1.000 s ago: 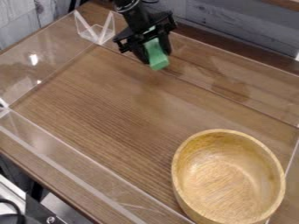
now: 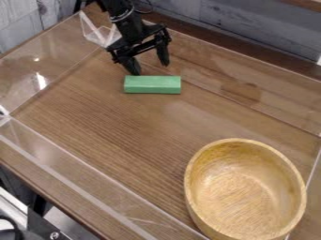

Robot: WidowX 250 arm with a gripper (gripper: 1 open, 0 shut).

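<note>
A black gripper (image 2: 146,60) reaches in from the top and stands open, its dark fingers low over the wooden table (image 2: 126,150) near the back. Just in front of the fingers a green rectangular block (image 2: 153,84) lies flat, long side left to right, with nothing seen holding it.
A large tan round bowl (image 2: 245,187) stands at the front right. A clear plastic object at the upper left is partly behind the arm. The middle and left of the table are bare, and a pale wall runs along the back.
The green block has moved toward the front and left, out from under the gripper, and turned to lie crosswise. The gripper has shifted slightly and is now apart from it.
</note>
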